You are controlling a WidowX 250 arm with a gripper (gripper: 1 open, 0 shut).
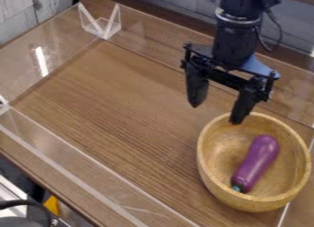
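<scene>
My gripper (225, 91) is open, its two black fingers spread and hanging over the upper back edge of a yellow bowl (214, 163) at the lower right. A purple eggplant-like object (258, 162) lies in the bowl, below and right of the gripper.
The wooden table (105, 120) is mostly clear on the left. A clear plastic corner piece stands at the back left. A blue plate on the gripper mount is partly hidden.
</scene>
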